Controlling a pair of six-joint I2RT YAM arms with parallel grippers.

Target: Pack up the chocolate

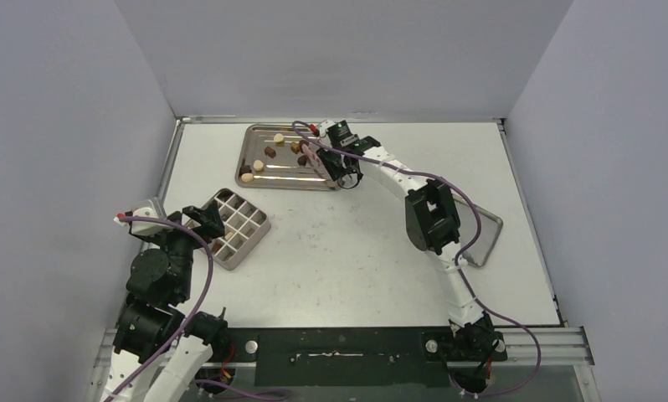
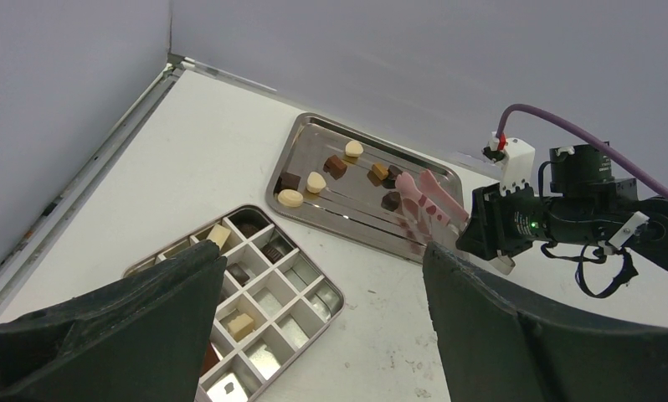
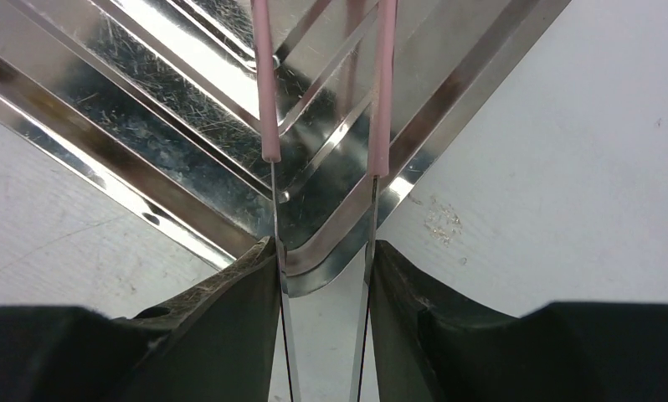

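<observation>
A silver tray (image 1: 272, 176) holds several white, caramel and dark chocolates; a compartment box (image 1: 259, 239) with some pieces in it sits below it. My right gripper (image 1: 311, 157) is over the tray's right part; in the left wrist view the pink-tipped tongs it holds (image 2: 410, 191) reach down beside the dark pieces. In the right wrist view they stand part open above bare tray metal (image 3: 172, 109), their tips out of frame. My left gripper (image 1: 198, 219) hangs by the box; whether anything is between its fingers is not visible.
A second, empty tray (image 1: 490, 244) lies at the right under the right arm. The middle of the table is clear. Walls stand around the back and sides.
</observation>
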